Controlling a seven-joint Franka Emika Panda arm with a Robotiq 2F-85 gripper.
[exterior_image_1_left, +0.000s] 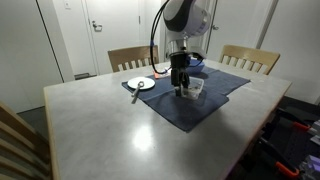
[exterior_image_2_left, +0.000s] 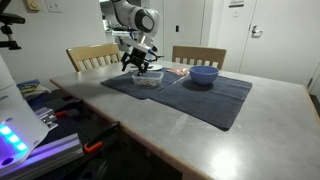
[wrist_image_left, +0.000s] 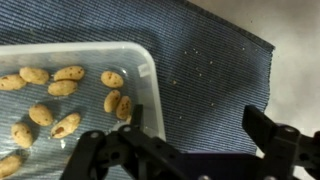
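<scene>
A clear plastic container holding several tan, peanut-like pieces fills the left of the wrist view. It rests on a dark cloth, and shows as a pale box in exterior view 1 and a clear box in exterior view 2. My gripper is open above the container's side wall. One finger overlaps the container's inside edge in the wrist view; the other finger is over bare cloth outside. Nothing is gripped. Whether the fingertips touch the container cannot be told.
A blue bowl stands on the dark cloth beyond the container. To the left of the container in exterior view 1 lie a white plate and a metal utensil. Chairs surround the table; its near left area is bare.
</scene>
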